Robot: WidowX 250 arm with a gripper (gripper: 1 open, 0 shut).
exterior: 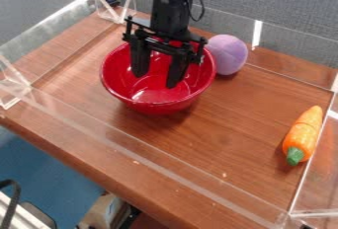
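Note:
My black gripper (157,57) reaches down into a red bowl (158,97) at the middle of the table, its fingers spread over and inside the bowl. It holds nothing there. A purple round object (227,53) lies just behind the bowl on the right. An orange carrot (302,131) with a green tip lies at the table's right side, apart from the bowl.
Clear low walls (16,83) edge the wooden table (172,159). The table's front and left parts are bare. Past the left edge is a blue floor with some equipment at the bottom.

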